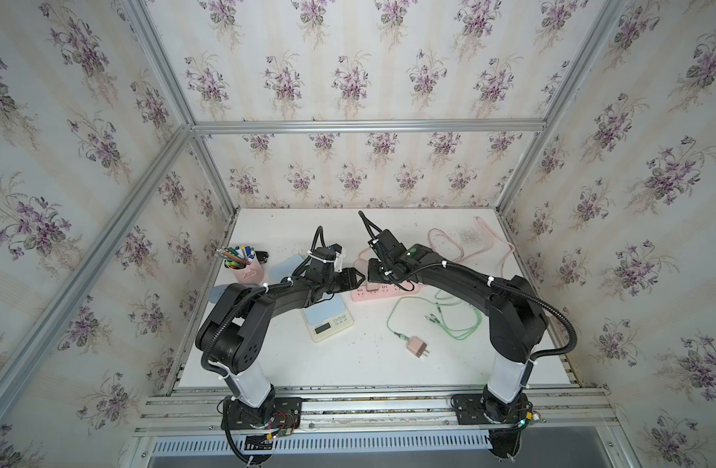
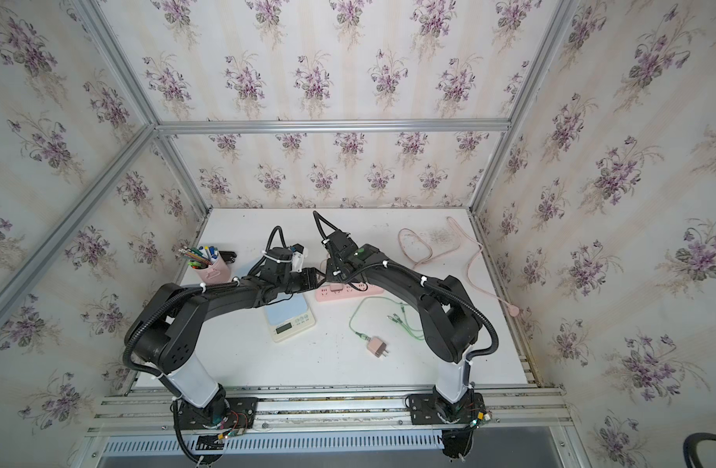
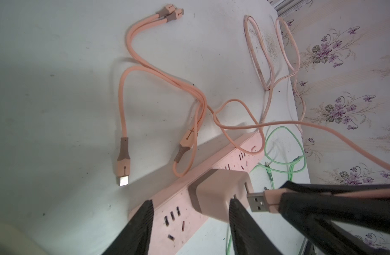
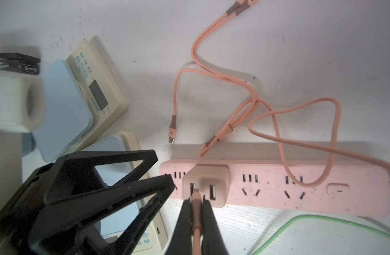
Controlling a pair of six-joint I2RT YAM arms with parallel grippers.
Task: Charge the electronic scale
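The pink USB cable's plug [image 3: 262,201] is pinched in my right gripper, metal end facing the charger. The pink charger [image 3: 218,193] sits in the power strip [image 4: 267,187], with two USB ports toward the plug. In the left wrist view the plug's tip is close to the port face; I cannot tell whether they touch. My left gripper is open, empty, its fingers on the near side of the charger. The cable's other connectors [image 4: 172,133] lie loose behind the strip. One electronic scale [image 1: 326,318] lies at the front left, another scale [image 4: 82,95] behind it.
A green cable [image 1: 459,327] lies right of the strip, with a second pink charger [image 1: 416,346] at the front. A pen cup [image 1: 248,270] stands at the back left. The front middle of the table is clear.
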